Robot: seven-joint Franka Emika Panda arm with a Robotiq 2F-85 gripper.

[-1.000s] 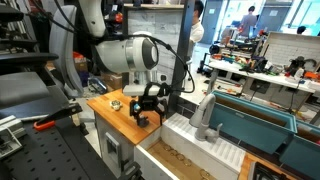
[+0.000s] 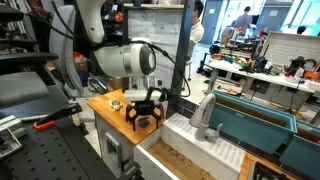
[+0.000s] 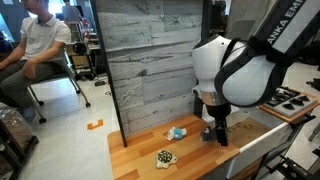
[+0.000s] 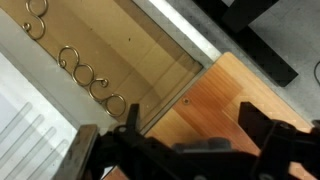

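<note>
My gripper [image 2: 141, 122] is low over the wooden tabletop [image 2: 104, 103], pointing down, its fingers spread. A small dark grey object [image 4: 205, 146] sits between the two black fingers in the wrist view, near the edge of the wood. In exterior view 2 the same dark object [image 3: 208, 135] is partly covered by the gripper [image 3: 215, 142]. Whether the fingers touch it, I cannot tell.
Beside the wood is an open drawer [image 2: 205, 158] with curly metal wire pieces [image 4: 92, 82] inside. A pale patterned item [image 3: 166, 158] and a blue-and-white item [image 3: 177, 133] lie on the wood nearby. A grey partition [image 3: 155, 75] rises behind.
The gripper has come down, its fingers still spread around the dark object. The drawer and the other items look unmoved.
</note>
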